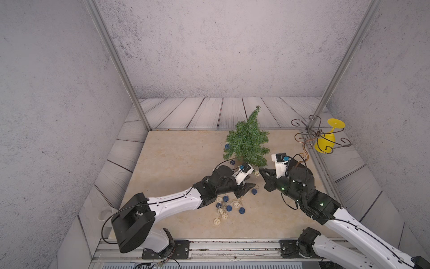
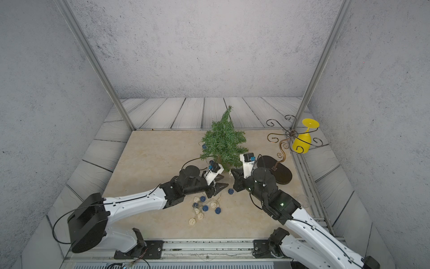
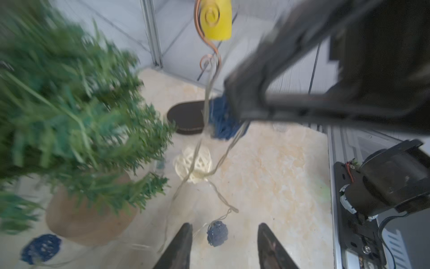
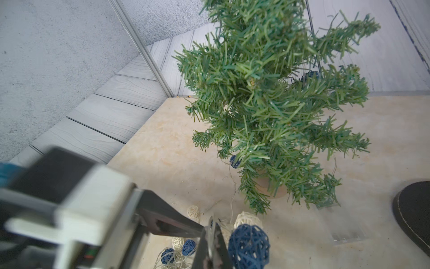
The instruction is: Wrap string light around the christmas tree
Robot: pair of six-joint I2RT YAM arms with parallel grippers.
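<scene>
The green tree stands at the back middle on a tan base. A string of blue and cream wicker balls trails from it, with a cluster lying in front. My left gripper is open beside the tree's foot, its fingertips low in its wrist view. My right gripper is shut, just right of the tree's foot, with a blue ball and a cream one hanging at its tips and a thin wire there.
A wire stand with curls on a dark base holds a yellow cup at the right. The left half of the board is mostly clear.
</scene>
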